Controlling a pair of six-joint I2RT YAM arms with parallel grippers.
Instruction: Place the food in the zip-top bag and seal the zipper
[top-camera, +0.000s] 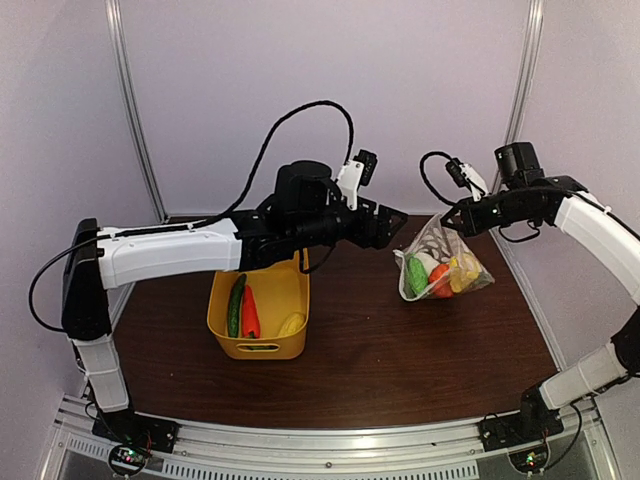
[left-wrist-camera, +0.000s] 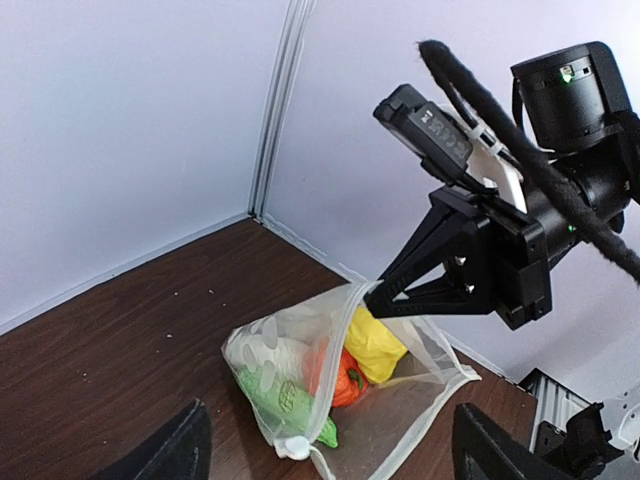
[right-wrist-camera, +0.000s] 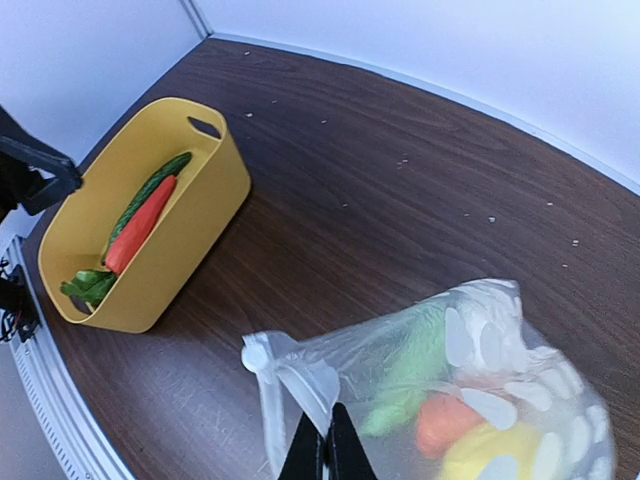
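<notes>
The clear zip top bag (top-camera: 436, 232) hangs at the right of the table, its mouth gaping in the left wrist view. Inside lie a green item (left-wrist-camera: 282, 398), an orange-red pumpkin-like one (left-wrist-camera: 347, 382) and a yellow pepper-like one (left-wrist-camera: 373, 345), with something whitish beside them. My right gripper is shut on the bag's rim. My left gripper (top-camera: 398, 222) stands open to the left of the bag, clear of it, with nothing between its fingers.
A yellow basket (top-camera: 216, 318) sits at the left, below my left arm. It holds a cucumber (top-camera: 236, 306), a red chili (top-camera: 250, 312) and a pale yellow item (top-camera: 291, 324); leafy greens (right-wrist-camera: 90, 286) show too. Bare table lies between basket and bag.
</notes>
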